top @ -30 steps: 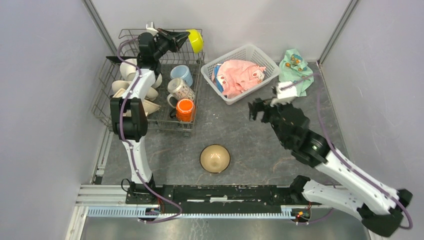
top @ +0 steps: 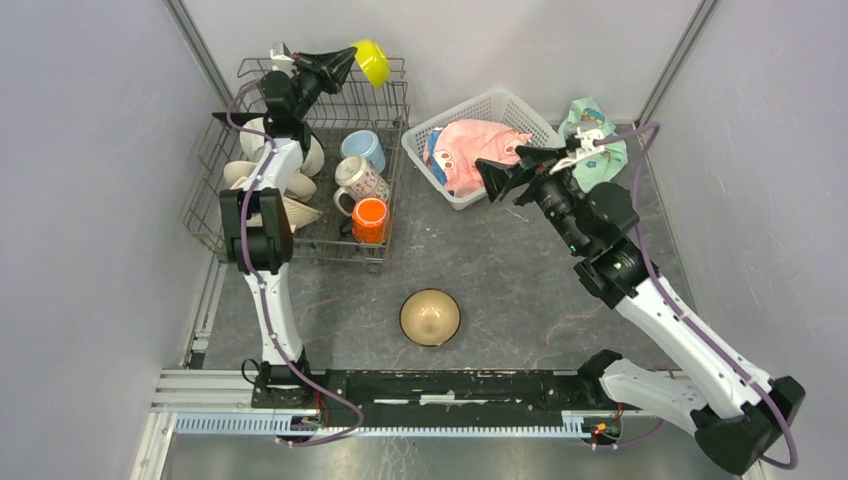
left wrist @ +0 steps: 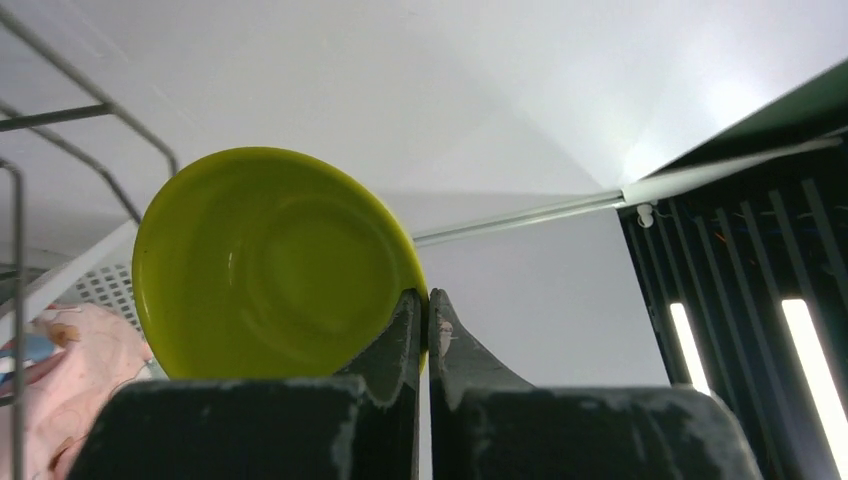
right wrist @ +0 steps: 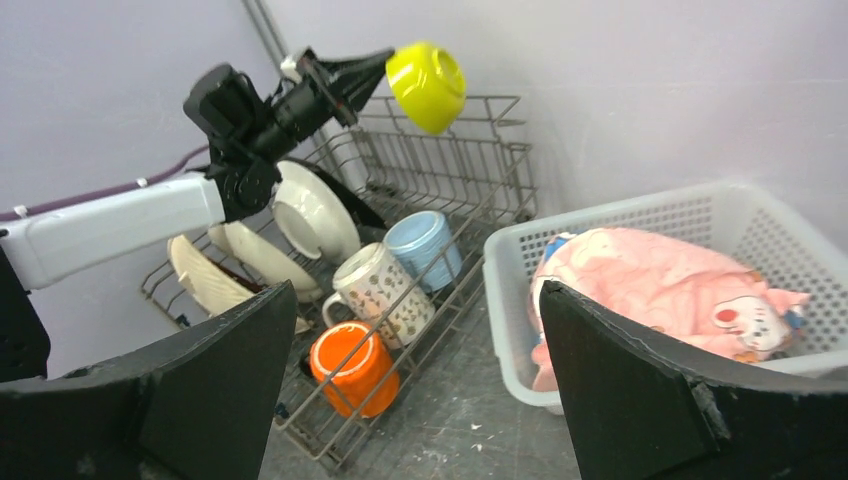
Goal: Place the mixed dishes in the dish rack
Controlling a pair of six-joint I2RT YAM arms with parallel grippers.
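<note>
A yellow bowl (top: 374, 64) hangs tilted over the back of the wire dish rack (top: 325, 250), gripped at its rim by my left gripper. The rack holds pale plates (right wrist: 320, 215), a blue cup (top: 362, 148), a patterned mug (top: 362, 180) and an orange mug (top: 369, 220). A tan bowl (top: 429, 315) lies on the counter in front. My right gripper (top: 507, 170) is open and empty above the counter, near the white basket's front right.
A white basket (top: 490, 103) with pink cloth stands right of the rack. A green cloth (top: 600, 175) lies at the back right. The counter's middle front is clear around the tan bowl.
My left gripper has raised the yellow bowl toward the back and slightly left. The right arm moved up and left.
</note>
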